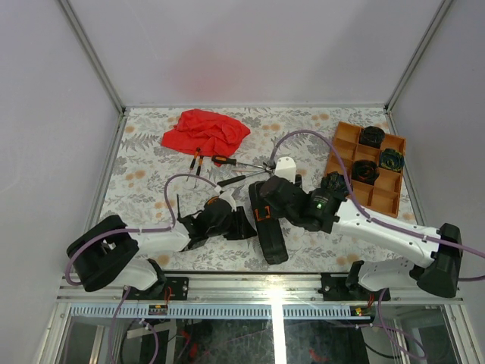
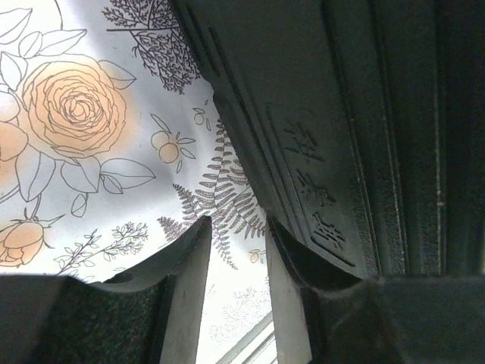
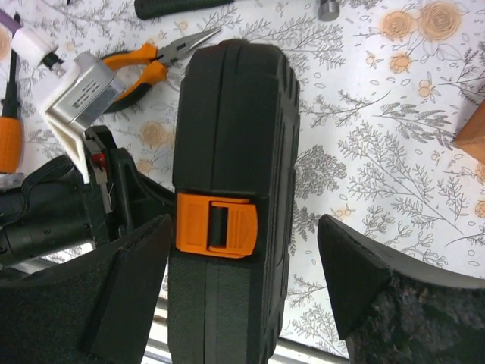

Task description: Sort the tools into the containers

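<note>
A black tool case (image 1: 271, 239) with an orange latch (image 3: 216, 225) stands on its narrow side near the table's front middle. My left gripper is at the case's left side, its fingers apart with only patterned tablecloth showing between them. The case's dark side (image 2: 326, 136) fills the right of the left wrist view. Over the case is my right gripper, open, with the latch part of the case between its spread fingers but not gripped. Behind the case lie orange-handled pliers (image 3: 148, 68), a hammer (image 1: 248, 177) and a screwdriver (image 1: 225, 160).
At the right back sits an orange compartment box (image 1: 386, 186) holding several dark rolls. A red cloth (image 1: 204, 133) lies at the back left. Table space is clear between the case and the box's front.
</note>
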